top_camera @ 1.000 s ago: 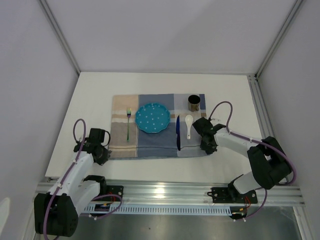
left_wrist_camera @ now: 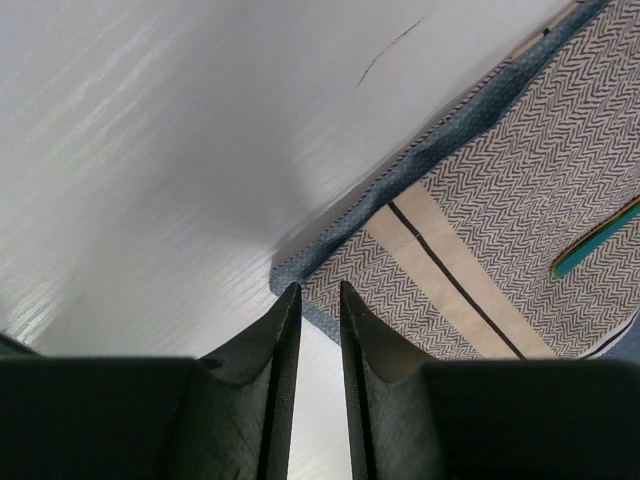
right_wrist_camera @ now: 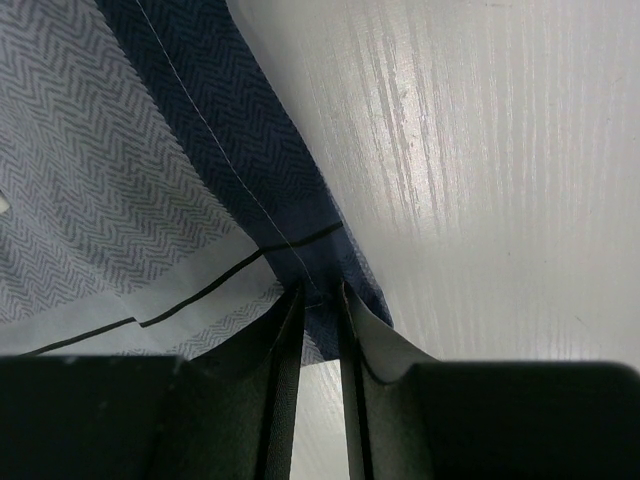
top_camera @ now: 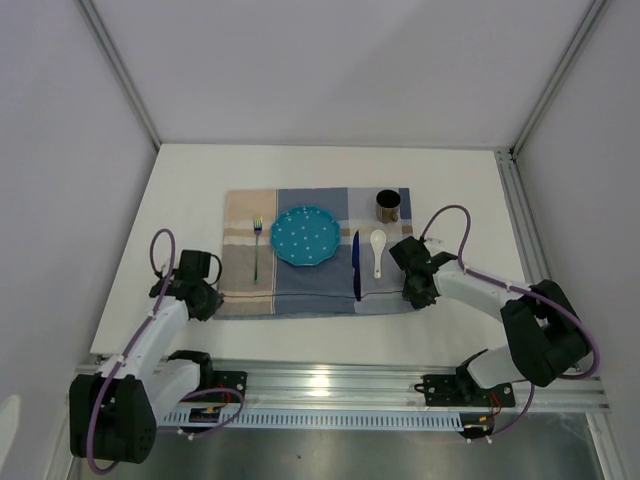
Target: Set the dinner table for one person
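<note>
A striped placemat holds a blue dotted plate, a fork left of it, a knife and white spoon right of it, and a mug at upper right. My left gripper is open at the mat's front-left corner, its fingertips close together over the folded edge. My right gripper sits part open at the mat's front-right corner, fingertips on the dark edge fabric; whether cloth is between them is unclear.
Bare white table surrounds the mat, with free room behind it, on both sides and along the front. Walls and metal rails border the table.
The left arm has shifted slightly toward the mat's front-left corner. The right arm has moved very slightly; the tableware has stayed in place.
</note>
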